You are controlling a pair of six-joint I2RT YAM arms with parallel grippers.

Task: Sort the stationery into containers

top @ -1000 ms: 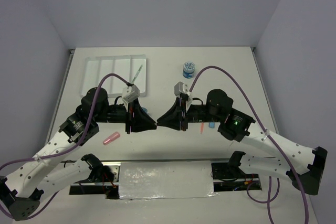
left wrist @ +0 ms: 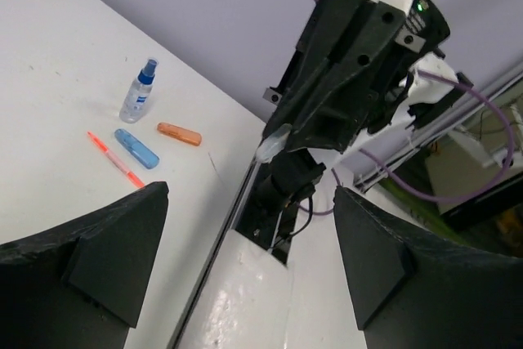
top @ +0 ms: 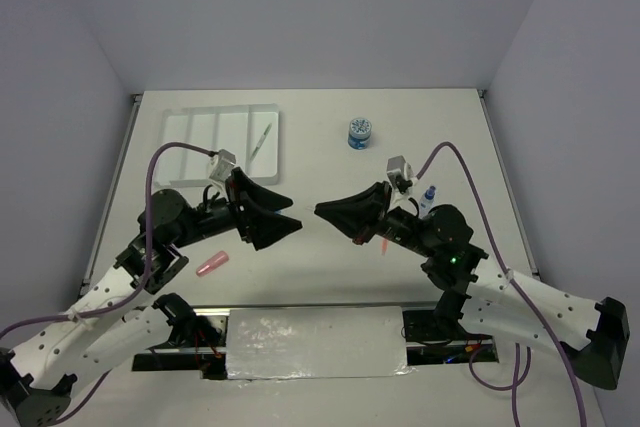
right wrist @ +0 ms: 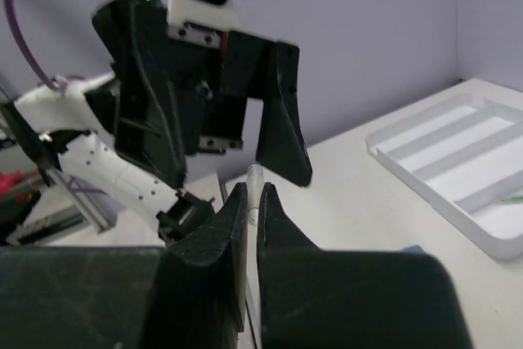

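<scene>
My left gripper hangs open over the table's middle, nothing between its fingers. Opposite it, my right gripper is shut on a slim translucent white item, whose tip also shows in the left wrist view. The white divided tray holds a green pen. On the table lie a pink item, an orange pen, a blue item and an orange item. A spray bottle stands near them; a blue round container stands at the back.
Grey walls enclose the back and sides. The table is clear in the middle beneath the grippers except for a blue item by the left one. Its front edge has a metal rail.
The grippers have drawn apart: the right one has moved right and up in the top view, the left one slightly up and back. The left gripper has opened.
</scene>
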